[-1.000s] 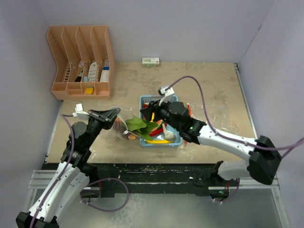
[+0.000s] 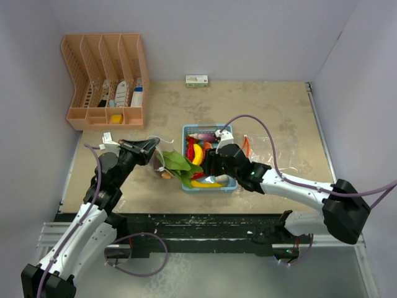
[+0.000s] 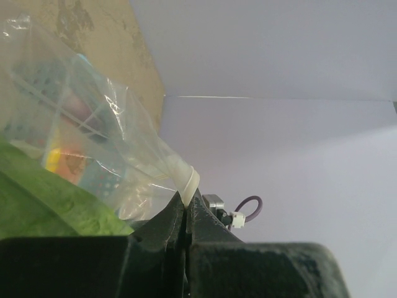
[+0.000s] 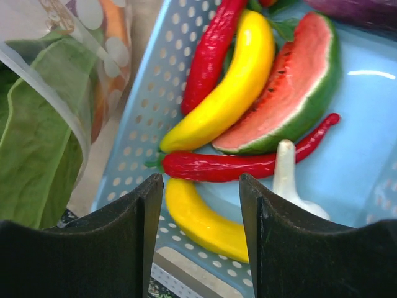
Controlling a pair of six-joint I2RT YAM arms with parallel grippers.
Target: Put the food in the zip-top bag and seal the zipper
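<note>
The clear zip top bag (image 3: 93, 105) hangs with its rim pinched at the tips of my left gripper, which is shut. Large green leaves (image 2: 175, 163) stick out of the bag's mouth toward the blue basket (image 2: 211, 190). Over that basket, my right gripper has its fingers apart and nothing between them. Below it lie a red chili (image 4: 217, 166), a yellow banana (image 4: 205, 226), a second yellow piece (image 4: 232, 90), a watermelon slice (image 4: 291, 93), a red pepper (image 4: 211, 56) and a white item (image 4: 286, 171).
A peach divided rack (image 2: 133, 115) stands at the back left, with a small box (image 2: 196, 81) near the back wall. Another clear bag (image 2: 279, 152) lies flat right of the basket. The back right of the table is bare.
Over the last second my right gripper has moved right and toward the front, away from above the leaves. My left gripper has shifted slightly, and the leaves hang differently.
</note>
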